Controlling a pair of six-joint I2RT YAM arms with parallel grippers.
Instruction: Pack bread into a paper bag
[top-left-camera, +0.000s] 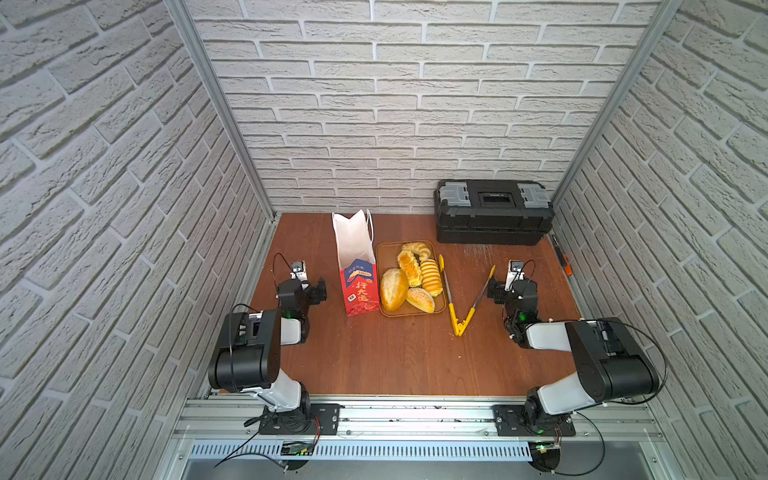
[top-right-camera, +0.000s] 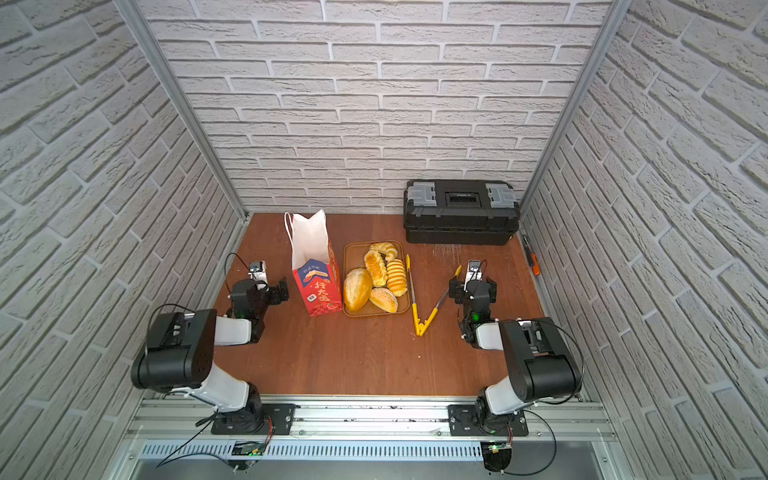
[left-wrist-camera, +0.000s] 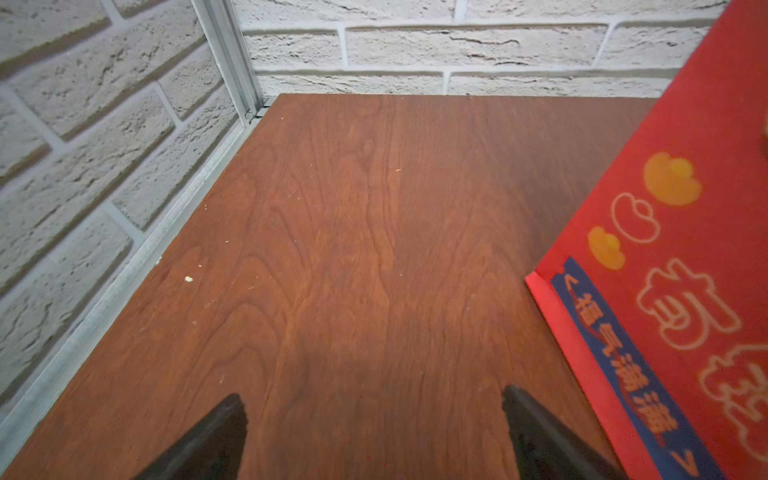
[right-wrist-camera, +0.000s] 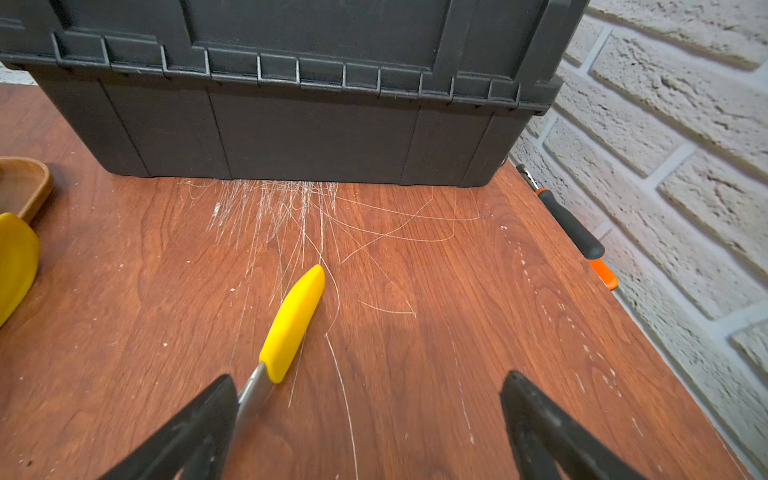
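A red paper bag (top-left-camera: 360, 289) with a white open mouth stands left of the middle of the table, its mouth facing up and back. Right beside it lies a brown tray (top-left-camera: 412, 313) with several breads, among them a round loaf (top-right-camera: 357, 289) and a striped roll (top-right-camera: 397, 277). Yellow-tipped tongs (top-left-camera: 458, 326) lie spread on the table right of the tray. To the left of the bag, my left gripper is open and empty. My right gripper is open too, with one tong arm close to its left finger and nothing held.
A black toolbox (top-left-camera: 494, 214) occupies the back right. An orange-handled tool (right-wrist-camera: 576, 228) lies along the right edge. The front of the table is bare, and brick walls close in the back and sides.
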